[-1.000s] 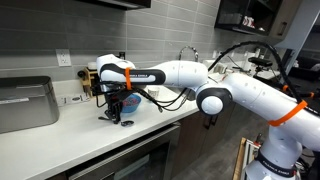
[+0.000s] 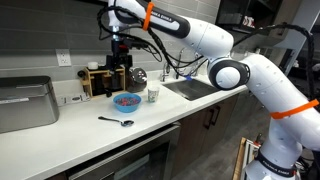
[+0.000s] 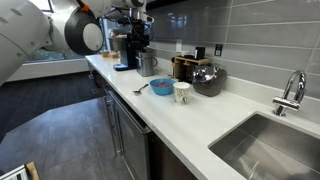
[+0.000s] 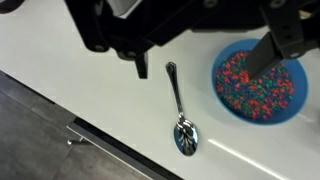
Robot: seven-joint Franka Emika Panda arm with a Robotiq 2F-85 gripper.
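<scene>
A metal spoon (image 4: 185,136) lies on the white counter, its bowl towards the front edge in the wrist view. Beside it sits a blue bowl (image 4: 225,78) filled with small red, green and blue bits; exterior view 1 shows the spoon (image 2: 127,123) in front of the bowl (image 2: 126,112). My gripper is open, its dark fingers (image 4: 265,58) wide apart with nothing between them. It hangs well above the counter, over the bowl and spoon area. From the wrist, one finger overlaps the view of the bowl's contents.
A patterned mug (image 3: 182,92) stands near the bowl, with a round dark metallic pot (image 3: 205,79) behind it. The sink (image 3: 270,150) and faucet (image 3: 291,90) lie farther along. A toaster-like metal box (image 2: 28,115) occupies the left; counter room between it and the spoon is clear.
The gripper has risen from low beside the spoon to well above the counter, and the arm is now arched higher. Spoon and bowl stay in place.
</scene>
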